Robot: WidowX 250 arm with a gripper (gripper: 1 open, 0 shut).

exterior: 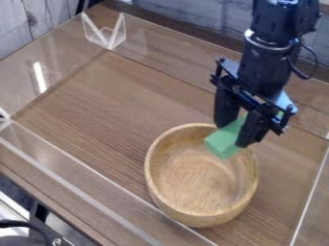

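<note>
My black gripper (234, 123) comes down from the upper right, shut on a green block (221, 144) that it holds tilted over the back right part of a round wooden bowl (180, 190). The block hides part of the bowl's inside and rim; whether it touches the bowl I cannot tell.
The bowl stands on a wooden table (103, 115) with clear room to its left and behind. A small clear plastic object (106, 33) is at the back left. Table edges run along the left and right.
</note>
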